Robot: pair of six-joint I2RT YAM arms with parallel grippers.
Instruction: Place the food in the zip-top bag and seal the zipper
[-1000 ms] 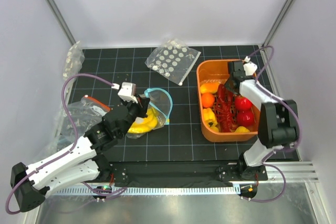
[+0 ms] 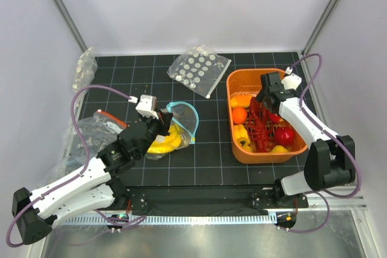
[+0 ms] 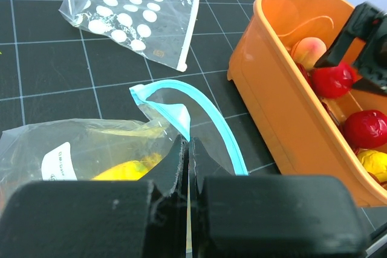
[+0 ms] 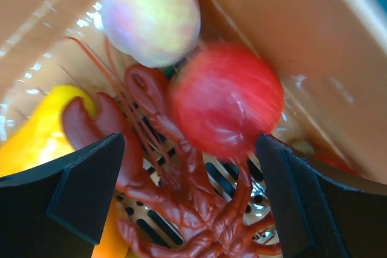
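A zip bag with blue zipper holds yellow bananas on the mat, its top gaping in a loop. My left gripper is shut at the zipper's near side; whether it pinches any film is unclear. My right gripper is open, down inside the orange bin over a red lobster, a red round fruit, a pale peach and a yellow item. An orange, yellow pepper and red apple also lie in the bin.
A dotted clear bag lies at the back centre. More clear bags with a red zipper lie at the left. Bare mat shows between the blue-zipper bag and the bin.
The right arm has shifted about within the bin over the last second, its wrist now toward the back part. The left arm and bag have not moved.
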